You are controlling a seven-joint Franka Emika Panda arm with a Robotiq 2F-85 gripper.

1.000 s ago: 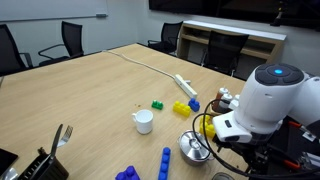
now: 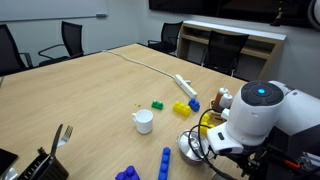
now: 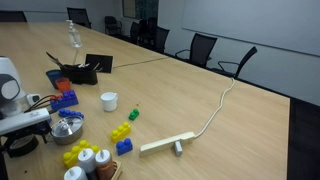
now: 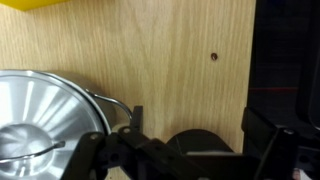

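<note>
My gripper stands open in the wrist view, its two dark fingers far apart over the wooden table, with nothing held between them. To its left is a shiny metal pot (image 4: 45,125) with a metal lid and a wire handle (image 4: 115,105) close to the left finger. A dark round shape (image 4: 200,142) shows between the fingers at the bottom edge. In exterior view 1 the white arm (image 2: 258,110) covers the space right of the pot (image 2: 190,148), and the fingers are hidden there.
Blue bricks (image 3: 64,100), yellow bricks (image 3: 121,132) and a white mug (image 3: 109,101) lie around the pot. Several bottles (image 3: 88,160) stand near the front edge. A black basket with utensils (image 2: 44,165) is at the near left. The far table is largely clear.
The white arm has shifted slightly lower in exterior view 1, now closer to the table beside the pot. The pot and bricks look unmoved.
</note>
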